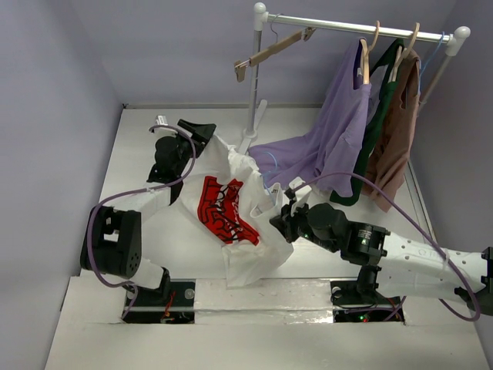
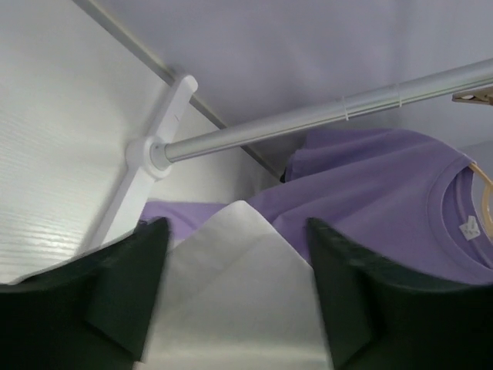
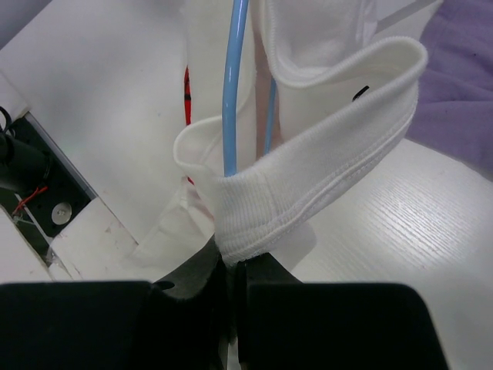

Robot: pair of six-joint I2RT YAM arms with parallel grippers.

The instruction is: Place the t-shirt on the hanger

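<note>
The white t-shirt with red print is between both arms, held up by my right gripper. My left gripper is at its upper left corner; in the left wrist view the white fabric lies between the blurred fingers, and whether they grip it is unclear. My right gripper is shut on the shirt's white ribbed edge. A blue hanger runs into the shirt behind that edge, also seen as a thin blue curve in the top view.
A rail carries a wooden clip hanger, a purple shirt, a green one and a brown one. The rack's post and foot stand just behind the t-shirt. Bare floor lies at the left.
</note>
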